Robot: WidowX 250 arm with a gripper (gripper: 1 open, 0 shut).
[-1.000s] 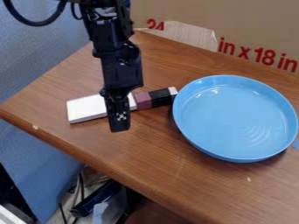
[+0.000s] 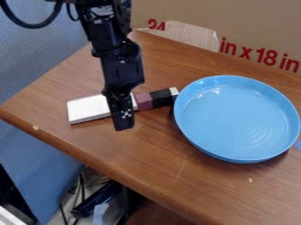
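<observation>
The black gripper (image 2: pixel 122 119) points down over a white flat block (image 2: pixel 86 110) lying on the wooden table. To the right of the gripper, a short dark-and-maroon item with a white end (image 2: pixel 157 97) lies in line with the white block. A round blue plate (image 2: pixel 235 119) rests on the table at the right. I cannot tell whether the fingers are apart or closed, or whether anything is between them.
A cardboard box (image 2: pixel 235 26) stands behind the table (image 2: pixel 141 176). The table's left edge drops to cables and clutter below. The wood in front of the gripper and behind the items is clear.
</observation>
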